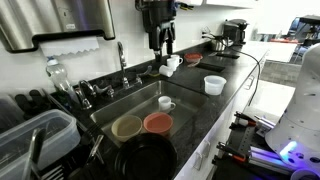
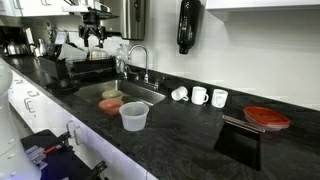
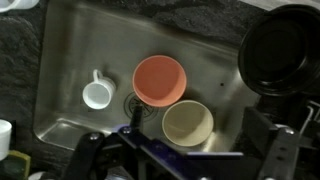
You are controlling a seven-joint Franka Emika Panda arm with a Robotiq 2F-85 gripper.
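My gripper (image 1: 162, 46) hangs open high above the sink (image 3: 66, 60), with nothing between its fingers. In the wrist view, the sink holds a white mug (image 3: 98, 94), an orange-red bowl (image 3: 159, 80) and a beige bowl (image 3: 187, 123). The two bowls sit close together, with the mug to the left of them. All three are well below the gripper, which covers the lower part of that view. A black pan (image 1: 146, 158) lies at the sink's near end.
A white tub (image 1: 214, 85) stands on the dark counter beyond the sink. Several white mugs (image 2: 199, 95) and a red container (image 2: 266, 118) line the wall. A dish rack (image 1: 62, 135) and the faucet (image 1: 123, 64) flank the sink. Bare counter (image 2: 190, 135) lies in front of the mugs.
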